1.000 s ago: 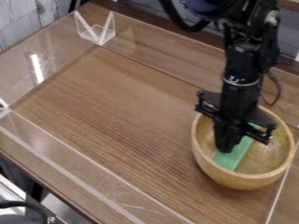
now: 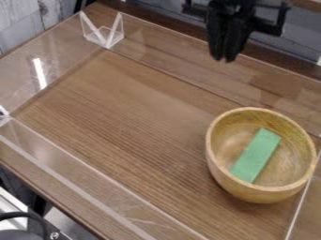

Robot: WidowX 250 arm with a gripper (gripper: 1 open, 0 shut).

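Observation:
A cream-yellow bowl point(image 2: 223, 150) sits at the right of the wooden table, with a flat green rectangular block point(image 2: 257, 156) lying inside it. My dark gripper point(image 2: 226, 49) is at the top of the view, above and behind the bowl and clear of it. It appears shut, with nothing visible between its fingers.
A clear plastic V-shaped piece point(image 2: 103, 28) stands at the back left. The wooden table point(image 2: 113, 122) is bare across its middle and left. Dark cables show at the lower left corner.
The gripper has risen from over the bowl to the top of the view, away from the green block, which is now fully visible in the bowl.

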